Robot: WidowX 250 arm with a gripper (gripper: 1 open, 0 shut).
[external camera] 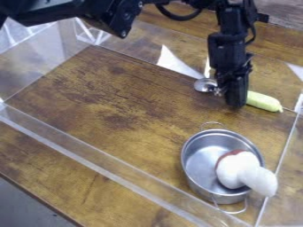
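My dark gripper (232, 93) is low at the upper right, fingers down at the table, shut as far as shows. A silver spoon (204, 85) lies just left of its fingertips, its handle partly hidden behind the gripper. A pale yellow-green elongated object (263, 101) lies just right of the fingertips. A steel pot (201, 168) stands at the lower right, holding a white and red object (240, 169).
The wooden table (101, 97) is clear on the left and middle. Clear plastic walls border it at left, bottom and right. A white triangular piece (178, 62) lies near the back.
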